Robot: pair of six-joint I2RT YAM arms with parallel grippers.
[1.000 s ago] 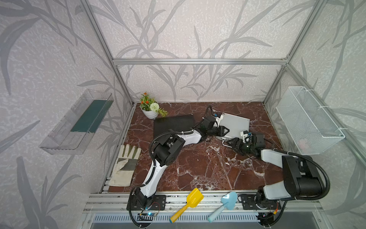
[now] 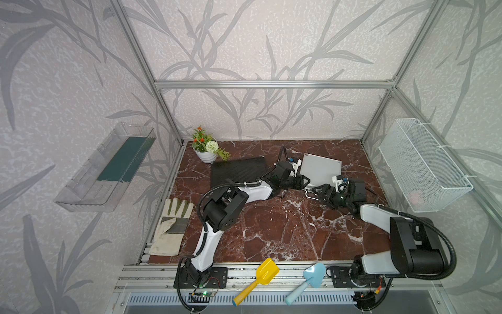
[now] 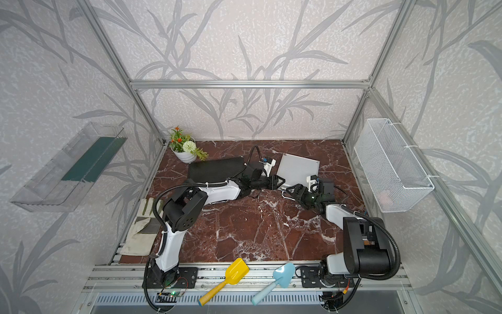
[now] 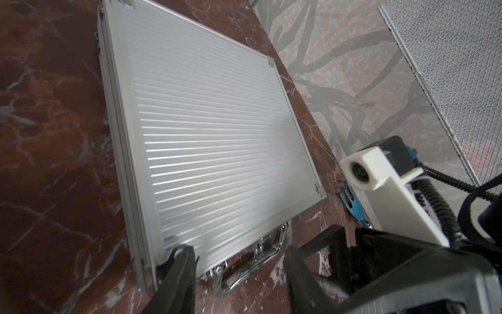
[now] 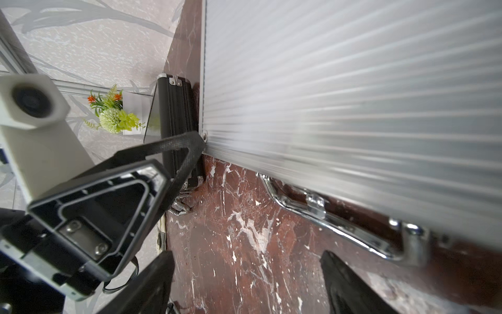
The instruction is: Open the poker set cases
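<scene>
A closed silver case (image 2: 320,166) with a ribbed lid (image 4: 209,136) and chrome front handle (image 5: 334,225) lies at the back right. A closed black case (image 2: 235,170) lies left of it, partly behind my left arm. My left gripper is at the silver case's front left corner, fingers parted, nothing clearly held. My right gripper is just in front of the handle, fingers apart over bare stone tabletop.
A flower pot (image 2: 205,155) stands back left, a glove (image 2: 167,235) front left. Baskets (image 2: 423,167) hang on both side walls. Two scoops (image 2: 266,269) lie on the front rail. The middle front is clear.
My left gripper has shifted slightly left. The right arm's elbow shifted slightly outward, and its gripper rose slightly. The silver case shifted slightly back-left since one second ago.
</scene>
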